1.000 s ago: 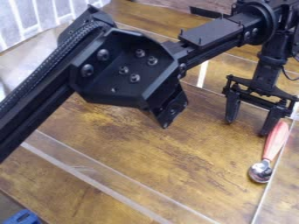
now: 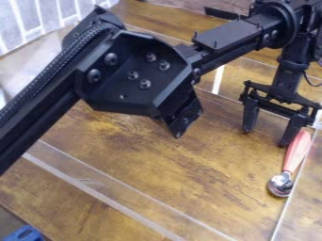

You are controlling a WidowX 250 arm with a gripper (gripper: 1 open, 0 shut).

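My black gripper [image 2: 269, 128] hangs at the right of the camera view, fingers apart and open, low over the wooden surface, with nothing visible between them. Just to its right and front lies a utensil with a red handle [image 2: 298, 151] and a round metal head [image 2: 281, 184], apparently a scoop. The handle's upper end is close beside the right finger; whether they touch I cannot tell.
The arm's large linkage crosses the upper left and hides part of the wooden table [image 2: 138, 188]. A white rack or bin [image 2: 32, 24] stands at the top left, and a blue object [image 2: 23, 233] sits at the bottom left corner. The centre foreground is clear.
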